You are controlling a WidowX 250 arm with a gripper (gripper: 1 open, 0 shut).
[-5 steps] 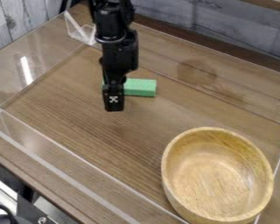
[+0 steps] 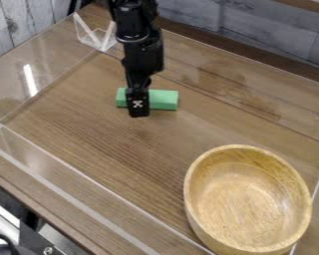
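Observation:
A black gripper (image 2: 139,98) reaches down from the top of the view onto a green rectangular block (image 2: 162,100) lying flat on the wooden table (image 2: 96,159). The gripper is open, its fingertips over the middle-left part of the block, which they partly hide. I cannot tell whether they touch it.
A large round light-wood bowl (image 2: 247,199) sits at the lower right. The rest of the tabletop around the block is mostly clear, with the table's edge at the lower left and a wall behind at the top.
The gripper has moved back and slightly right, from in front of the block to over it. The block shows no clear movement.

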